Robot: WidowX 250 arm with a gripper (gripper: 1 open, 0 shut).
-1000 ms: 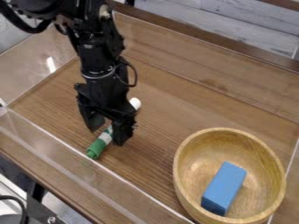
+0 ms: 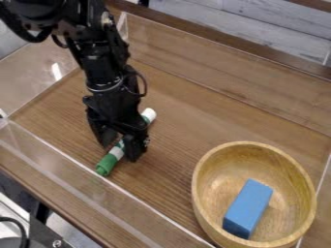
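Note:
The black gripper (image 2: 119,138) reaches down from the upper left over a slim white-and-green object (image 2: 106,166), which lies slanted on the wooden table (image 2: 226,97), green end toward the front. The fingers straddle its middle, low at the table; whether they touch or grip it is hidden.
A yellow bowl (image 2: 206,190) at the front right holds a blue block (image 2: 249,207). The table's front-left edge runs below the green end. The back and middle right of the table are clear.
The gripper has shifted slightly and its fingers sit around the object, more of whose white part shows between them. The bowl and block are unchanged.

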